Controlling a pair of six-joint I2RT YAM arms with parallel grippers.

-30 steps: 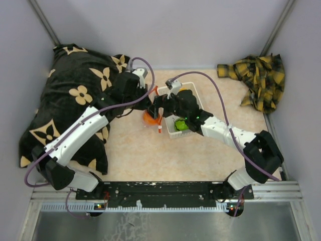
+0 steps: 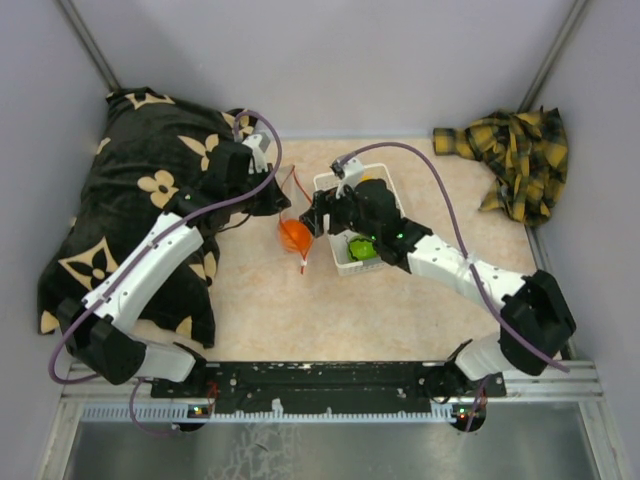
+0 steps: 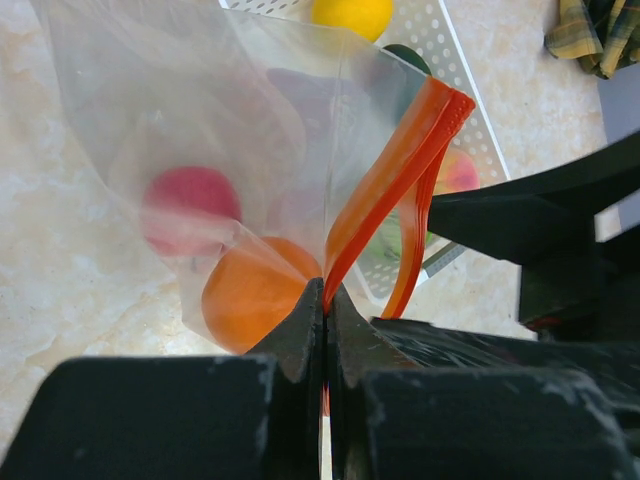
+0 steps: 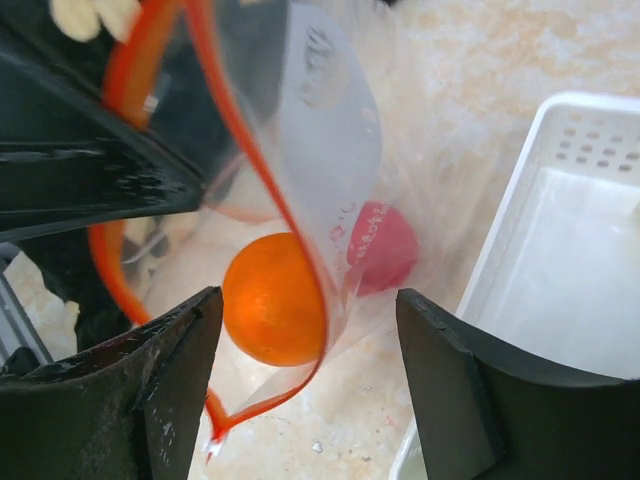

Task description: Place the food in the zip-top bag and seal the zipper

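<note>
A clear zip bag with an orange zipper point(image 3: 400, 160) hangs upright from my left gripper point(image 2: 283, 208), which is shut on its top edge. Inside are an orange point(image 4: 270, 300) and a red round item point(image 3: 190, 205). My right gripper point(image 2: 323, 215) stands part open just beside the bag's open mouth, its two fingers either side of the bag's lower zipper in the right wrist view; I see nothing held between them. The white basket point(image 2: 368, 263) behind holds a green item point(image 2: 362, 248) and a yellow one point(image 3: 350, 15).
A dark flowered cloth point(image 2: 100, 230) covers the left side and a yellow plaid cloth point(image 2: 515, 160) lies back right. The table front point(image 2: 290, 320) is clear.
My left gripper moved left with the bag, opening a gap to the right gripper, and the bag's mouth now shows wider. The right gripper shifted only slightly.
</note>
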